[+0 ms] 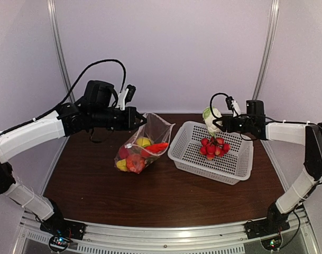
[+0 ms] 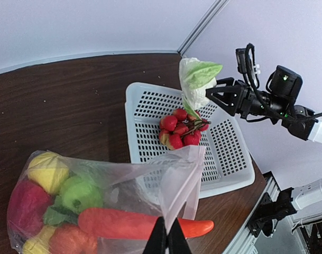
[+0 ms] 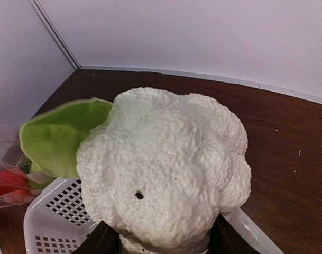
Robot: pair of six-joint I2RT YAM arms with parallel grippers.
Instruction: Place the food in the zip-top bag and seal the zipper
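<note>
The mesh zip bag point(image 1: 137, 156) holds colourful food, including a yellow piece point(image 2: 47, 172), a green piece point(image 2: 79, 196) and a long red one point(image 2: 113, 222). My left gripper point(image 1: 139, 119) is shut at the bag's raised top edge, with the thin plastic at its fingertips in the left wrist view. Over the white basket point(image 1: 182, 161), my right gripper point(image 1: 220, 123) is shut on a white cauliflower point(image 3: 161, 164) with a green leaf. A bunch of lychees rests in the basket.
Bare table point(image 1: 166, 203) lies in front of the bag and basket, and also to the left of the bag. Walls enclose the back and sides.
</note>
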